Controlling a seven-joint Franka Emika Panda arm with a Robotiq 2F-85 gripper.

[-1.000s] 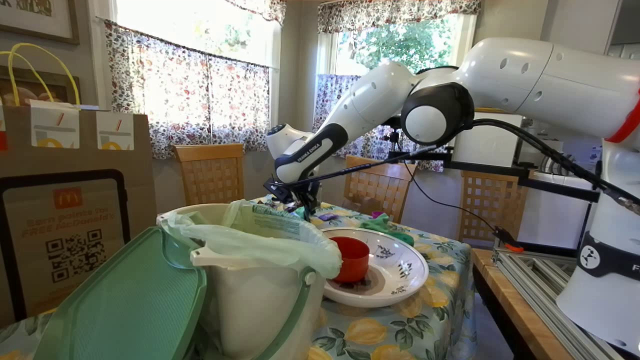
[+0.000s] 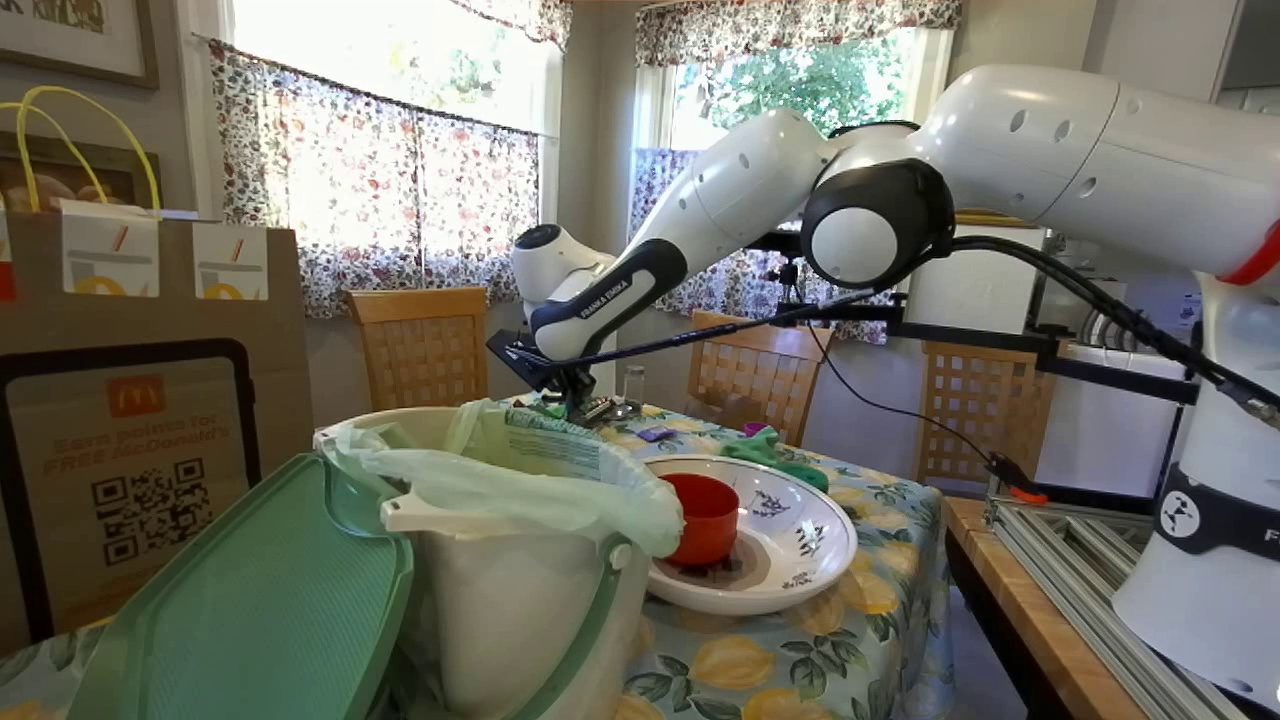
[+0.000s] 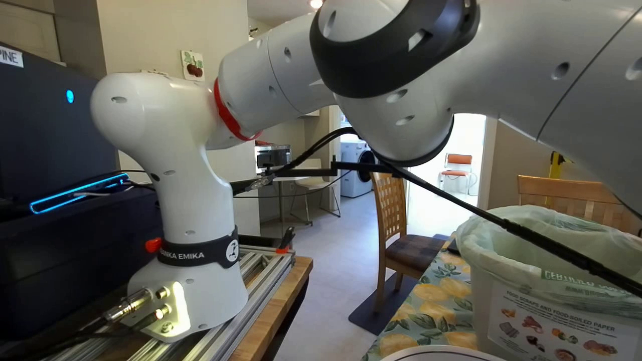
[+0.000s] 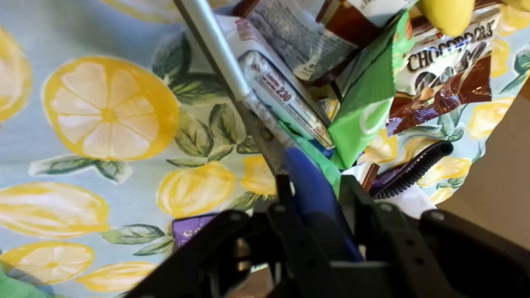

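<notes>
In the wrist view my gripper is shut on a blue handle (image 4: 315,186). From the handle a long grey metal rod (image 4: 218,49) runs up and left across the cloth; its far end is out of frame. Exterior view 1 shows the gripper (image 2: 573,390) low over the far part of the table, behind the bin, too small there to make out the handle.
Snack packets, among them a green packet (image 4: 365,99) and a Chocorooms bag (image 4: 444,64), crowd one side of the rod. A lined bin (image 2: 528,600), a white bowl (image 2: 792,528) with a red cup (image 2: 702,522), and a green lid (image 2: 258,600) stand nearer. Bare cloth lies left of the rod.
In exterior view 1 my gripper and forearm have shifted left and slightly up in the picture. A clear glass now shows beside the gripper. Bin, bowl and cup are unmoved.
</notes>
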